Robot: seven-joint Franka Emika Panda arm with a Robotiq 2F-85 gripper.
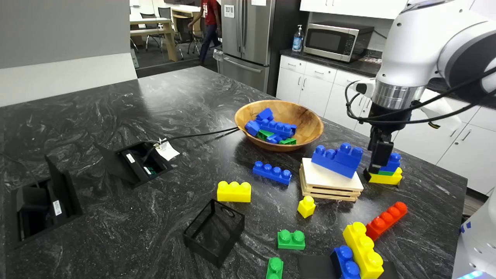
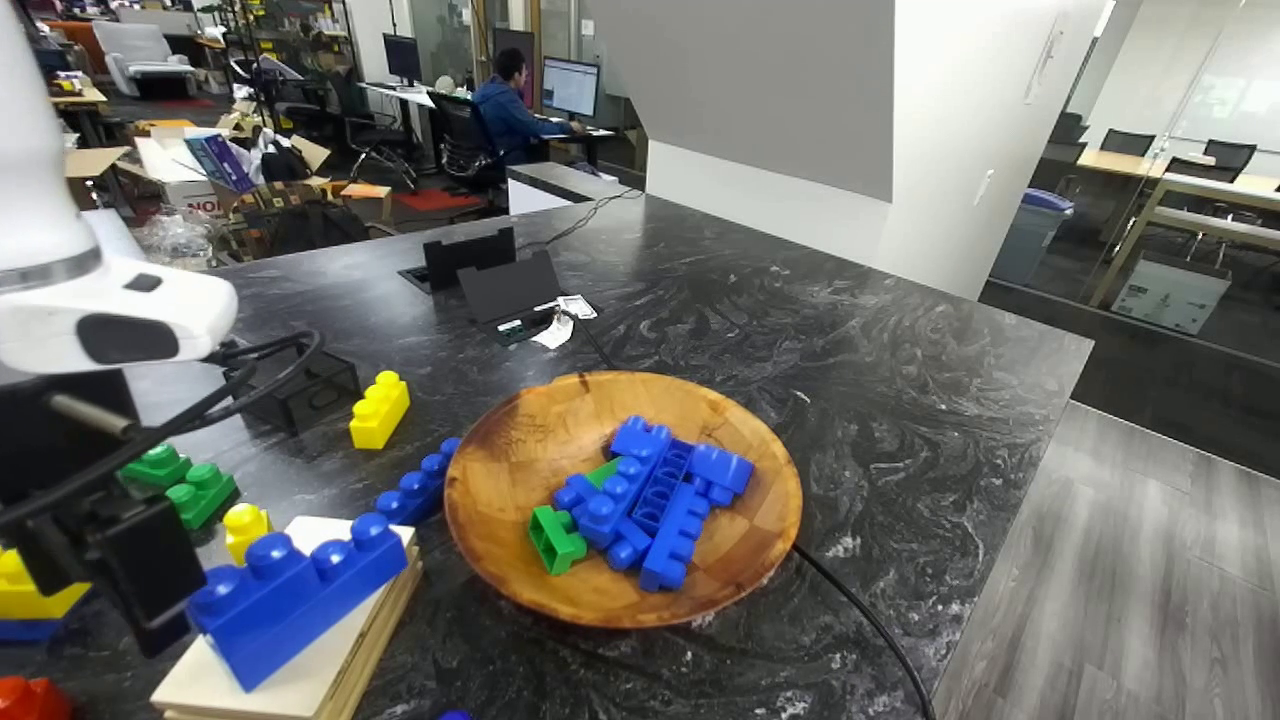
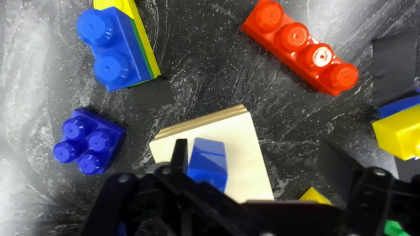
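My gripper stands open, its two fingers wide apart with nothing held. In the wrist view a long blue brick (image 3: 208, 163) appears between them, close to the left finger and partly hidden by the gripper. That brick (image 1: 337, 160) leans at a tilt on a small stack of pale wooden squares (image 1: 331, 185). Exterior view 1 has the gripper (image 1: 379, 158) at the brick's right end, overlapping a blue, green and yellow stack (image 1: 393, 172) behind it. From exterior view 2, the gripper (image 2: 144, 588) is at the brick's near left end; contact cannot be told.
A wooden bowl (image 1: 241, 118) holds blue and green bricks. Around the wooden stack lie a red brick (image 1: 386, 221), a small yellow brick (image 1: 306, 207), a blue brick (image 1: 272, 172) and green bricks (image 1: 291, 239). An open black box (image 1: 190, 237) stands farther left. The left tabletop has open hatches.
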